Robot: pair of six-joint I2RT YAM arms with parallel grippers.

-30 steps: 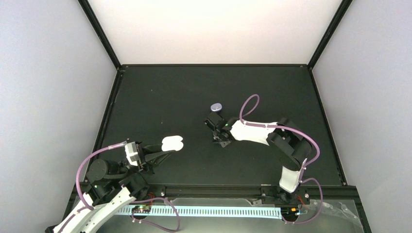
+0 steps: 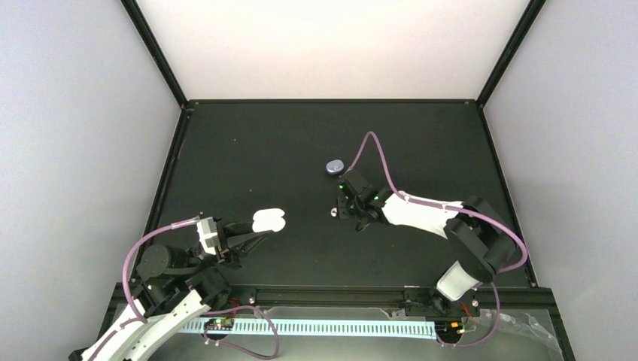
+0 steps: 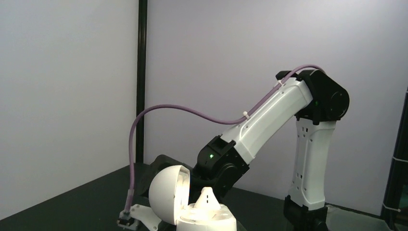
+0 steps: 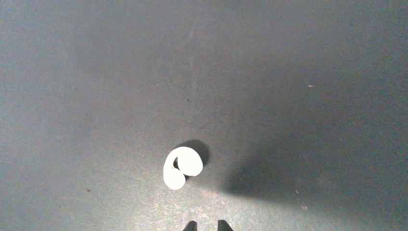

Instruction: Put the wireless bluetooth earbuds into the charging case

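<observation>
My left gripper (image 2: 248,235) holds the open white charging case (image 2: 268,220) up at the lower left; in the left wrist view the lid (image 3: 163,192) stands beside the body (image 3: 206,220). A small white earbud (image 2: 334,212) lies on the mat, just left of my right gripper. In the right wrist view this earbud (image 4: 190,161) lies above the fingertips (image 4: 207,225), which are parted with nothing visible between them.
A light purple oval object (image 2: 335,166) lies on the black mat (image 2: 316,128) behind the right gripper. The back and left of the mat are clear.
My right arm has shifted rightward and turned, uncovering the earbud in the top view. The left gripper and case are nearly still.
</observation>
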